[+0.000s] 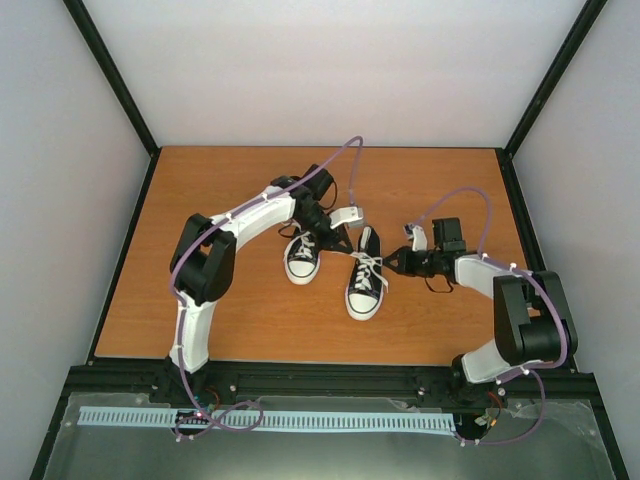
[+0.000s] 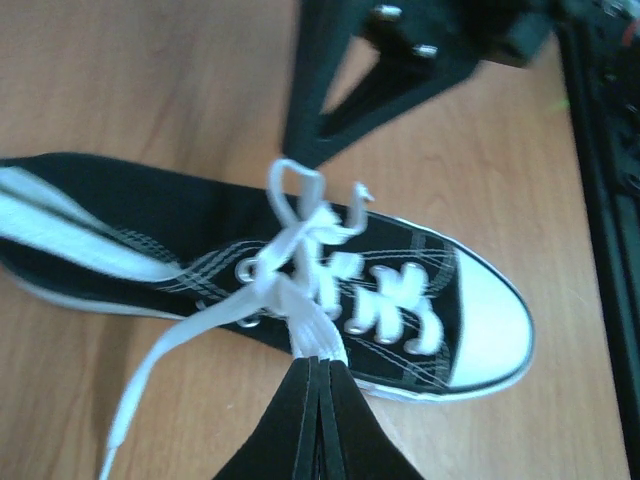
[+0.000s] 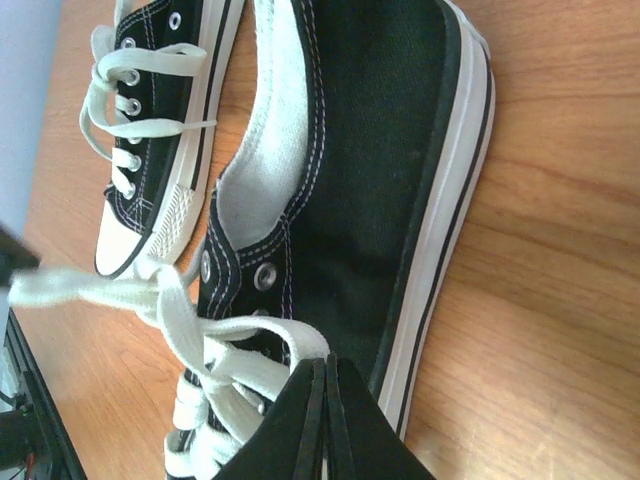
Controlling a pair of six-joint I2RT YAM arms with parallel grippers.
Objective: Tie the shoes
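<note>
Two black canvas shoes with white toes and laces are on the table. Across the right-hand shoe (image 1: pixel 364 300) its white lace is crossed into a knot with loops to both sides. My left gripper (image 1: pixel 351 250) is shut on one lace loop (image 2: pixel 318 332), which runs from the knot to its fingertips in the left wrist view. On the shoe's other side, my right gripper (image 1: pixel 388 261) is shut on the opposite loop (image 3: pixel 305 338). A loose lace end (image 2: pixel 135 400) trails off the shoe's side. Partly behind my left arm stands the other shoe (image 1: pixel 301 268), its lace draped in a loop.
The wooden table (image 1: pixel 260 320) is clear in front of the shoes and along the back. Both grippers are close together over the one shoe, with little room between them.
</note>
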